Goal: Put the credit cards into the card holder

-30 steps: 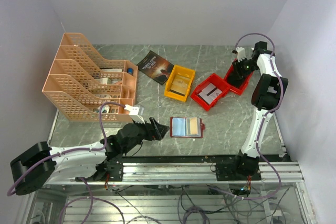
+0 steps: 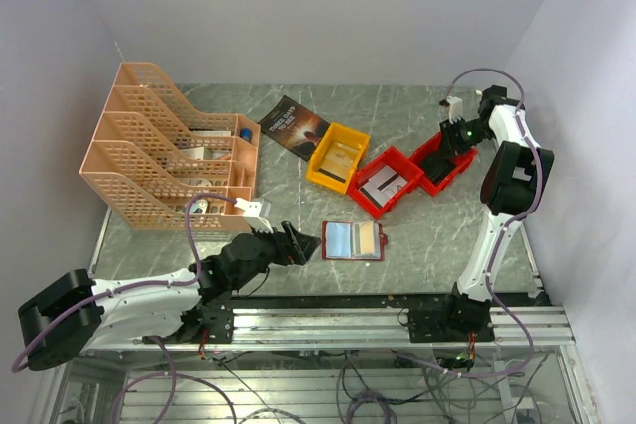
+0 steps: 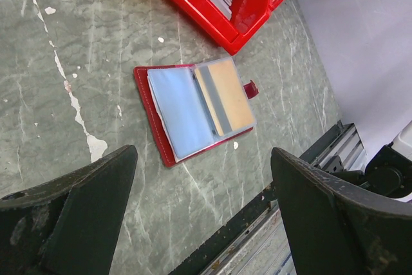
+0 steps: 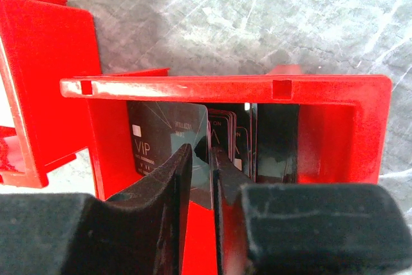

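The open card holder (image 2: 353, 240) lies at the front middle, clear sleeves on a red cover. Above it, my left gripper (image 2: 308, 243) is open and empty. My right gripper reaches into the right red box (image 4: 335, 88), fingertips close together at dark cards, one marked VIP (image 4: 148, 133); whether it grips one is unclear. Black cards (image 4: 277, 140) also stand in that box.
A second red box (image 2: 383, 186) and a yellow box (image 2: 338, 156) sit behind the holder. A dark-covered book (image 2: 294, 124) lies behind, and a tan tiered rack (image 2: 149, 166) fills the left. The right wall is near the right arm.
My right gripper has shifted slightly within the right box, and the middle red box has moved slightly. The left arm has stayed still.
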